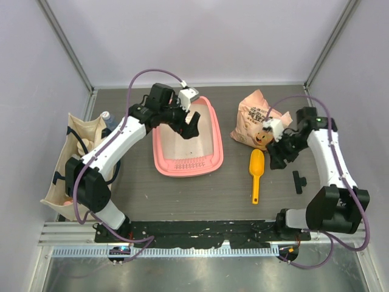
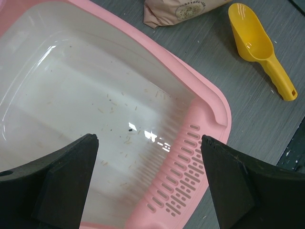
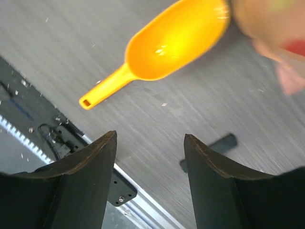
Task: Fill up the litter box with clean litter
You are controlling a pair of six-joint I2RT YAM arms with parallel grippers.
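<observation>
The pink litter box [image 1: 188, 165] with a white inside sits at centre-left, and only scattered specks show on its floor [image 2: 100, 109]. Over it hangs my left gripper, open and empty. A yellow scoop [image 1: 256, 170] lies on the table to the right of the box, its handle toward the front edge; its bowl [image 3: 167, 43] is empty. Behind it stands the paper litter bag [image 1: 252, 118], partly hidden by my right arm. My right gripper [image 1: 278, 159] is open beside the scoop's bowl, nothing between its fingers.
A small black piece [image 1: 298, 181] lies on the table at the right. The beige fabric bin [image 1: 55, 176] at the left holds a bottle [image 1: 108, 120] and other items. Bare table [image 1: 200, 198] lies in front of the litter box.
</observation>
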